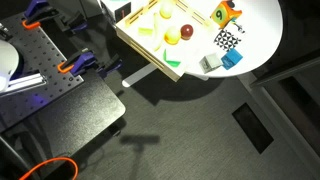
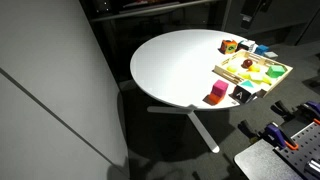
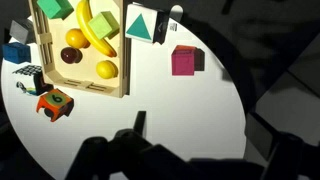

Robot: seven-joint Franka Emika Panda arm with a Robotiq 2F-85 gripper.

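Observation:
My gripper is open over the white round table [image 3: 190,115] in the wrist view, its dark fingers wide apart with nothing between them. Ahead of it, a pink cube [image 3: 183,65] sits on top of a red-orange block. To that cube's left is a white block with a teal triangle [image 3: 145,23]. A wooden tray [image 3: 122,82] holds a banana [image 3: 92,32], a green block [image 3: 103,25], a dark red round fruit [image 3: 76,38] and an orange one [image 3: 107,69]. The tray [image 2: 238,78] also shows in exterior view 2, with the pink cube [image 2: 218,88] at its near left.
An orange toy [image 3: 54,103], a checkered piece [image 3: 30,74] and a blue cube [image 3: 15,52] lie beyond the tray. Exterior view 2 shows broad free room on the table's left [image 2: 175,65]. Past the table edge is dark floor [image 1: 195,125].

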